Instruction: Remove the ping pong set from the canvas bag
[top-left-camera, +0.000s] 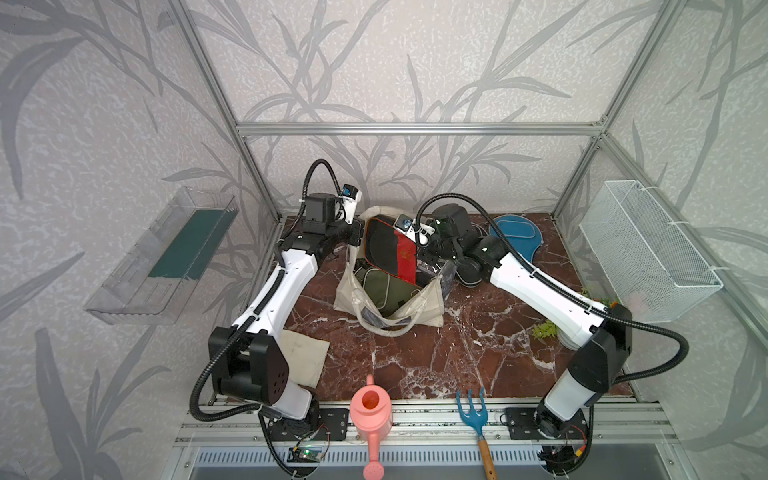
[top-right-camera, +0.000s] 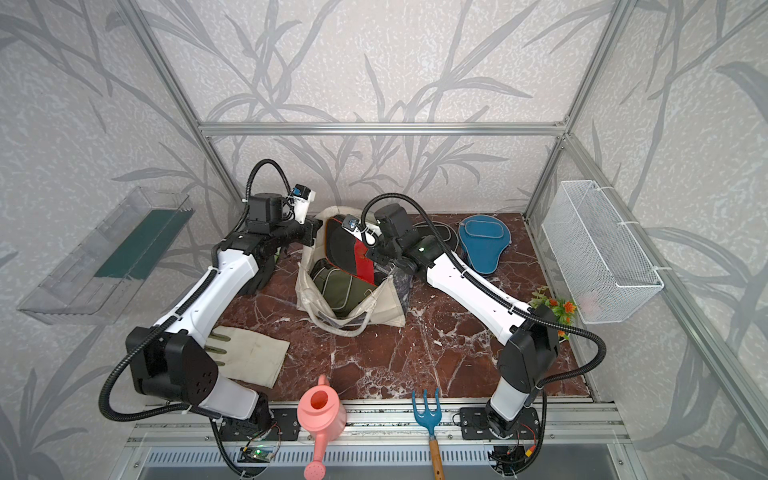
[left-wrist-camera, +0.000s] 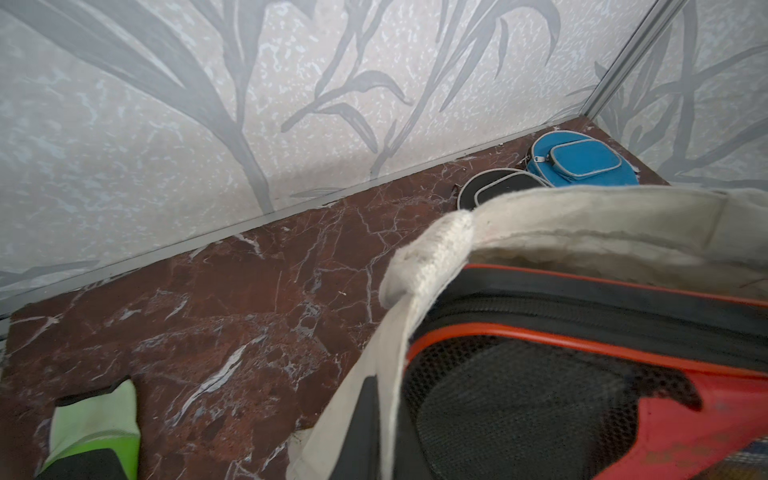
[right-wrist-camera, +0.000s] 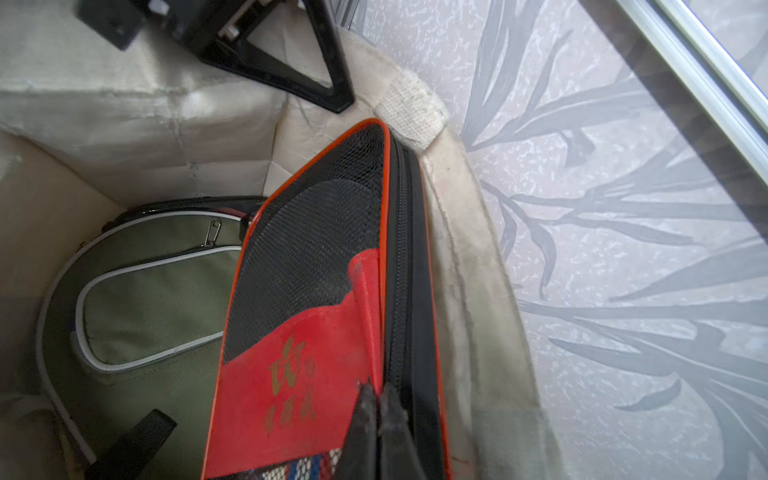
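The ping pong set (right-wrist-camera: 312, 232), a black mesh case with orange piping and a red panel, leans steeply inside the pale canvas bag (top-left-camera: 432, 315). A red fold of its panel runs down to the tips of my right gripper, which is shut on it. At the bag's left side, my left gripper is shut with the canvas rim between its fingers, just beside the case. An olive round pouch (right-wrist-camera: 160, 296) lies lower in the bag. The arms hide part of the case in both top views.
A black pouch (left-wrist-camera: 500, 185) and a blue paddle-shaped pouch (top-left-camera: 516, 233) lie right of the bag. A glove (top-right-camera: 252, 356), a pink watering can (top-left-camera: 371, 412) and a blue fork (top-left-camera: 473, 414) are nearer the front. The right front tabletop is mostly clear.
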